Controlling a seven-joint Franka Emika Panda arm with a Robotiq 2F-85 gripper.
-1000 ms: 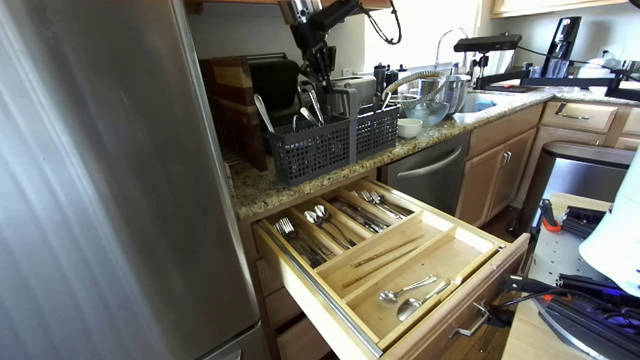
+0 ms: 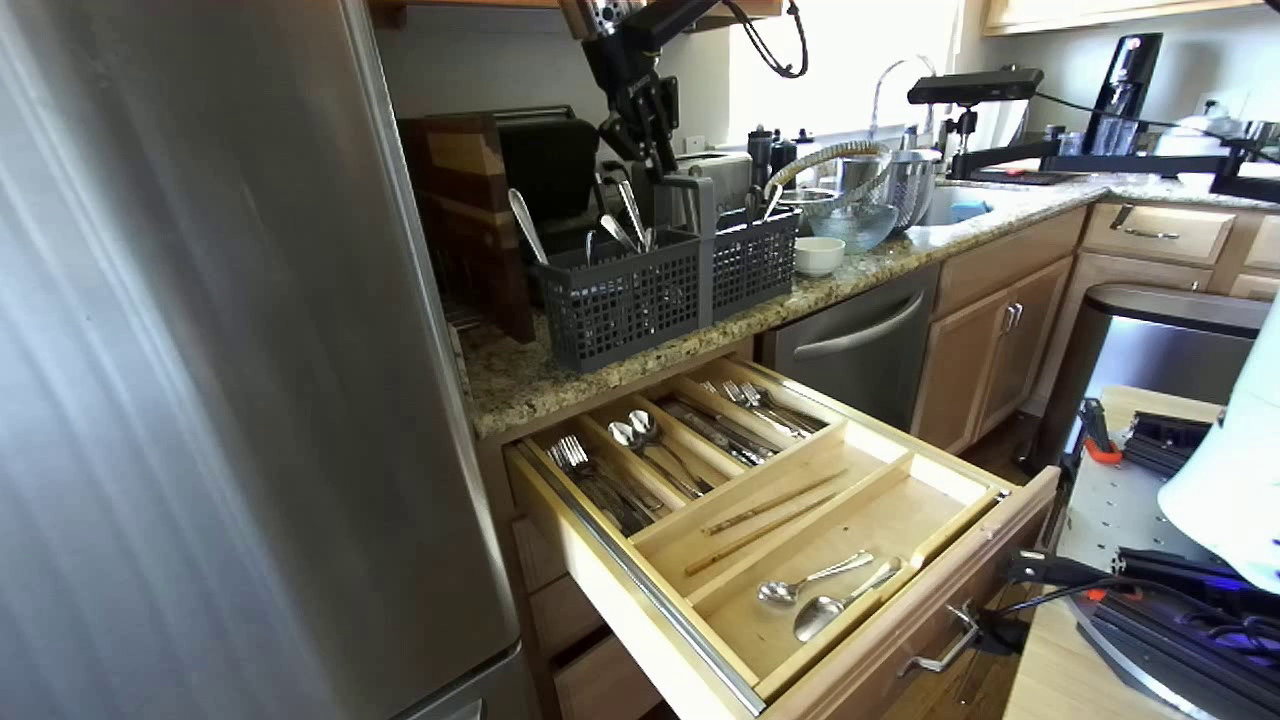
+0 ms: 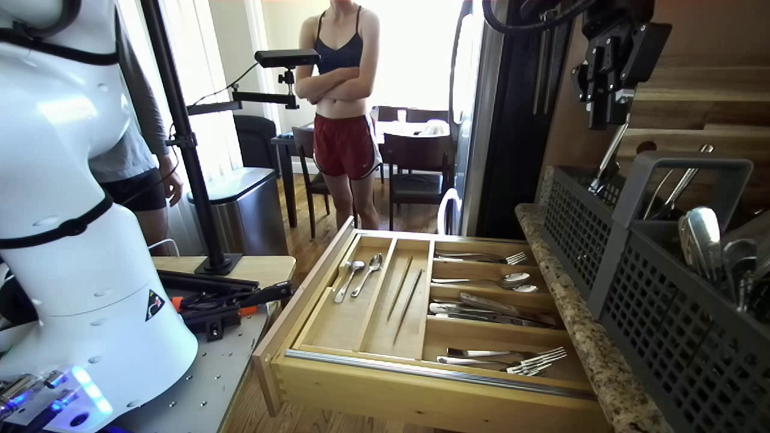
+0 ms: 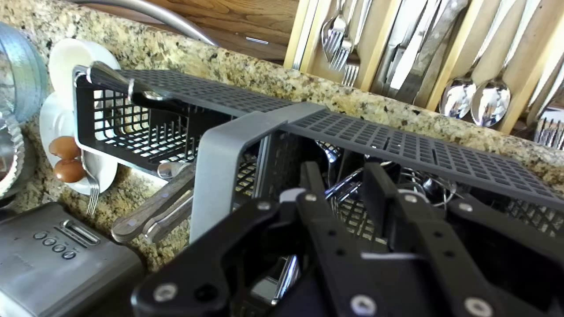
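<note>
Above the grey cutlery basket (image 2: 624,300) on the counter, my gripper points downward. Its two fingers stand apart, so it is open, and nothing is gripped between them. Beyond the fingertips, shiny cutlery (image 4: 346,187) lies inside the basket, partly hidden by the fingers. Several metal handles (image 2: 525,226) stick up over the basket's rim. In exterior view 2, one silver handle (image 3: 613,151) rises close below the gripper (image 3: 610,119); whether they touch I cannot tell. The pulled-out wooden drawer (image 2: 636,576) holds forks, spoons and knives in separate compartments.
The basket's tall grey handle (image 4: 214,174) stands beside the fingers. A wooden board (image 2: 480,228) is at one end of the basket, and a toaster (image 4: 63,259) sits behind it. Two spoons (image 2: 819,614) and chopsticks (image 2: 768,504) lie in the drawer's front sections, among bare wood.
My gripper looks broader over the basket than a second ago; whether from turning or opening I cannot tell. The arm has shifted very slightly. Basket, drawer and cutlery look unchanged.
</note>
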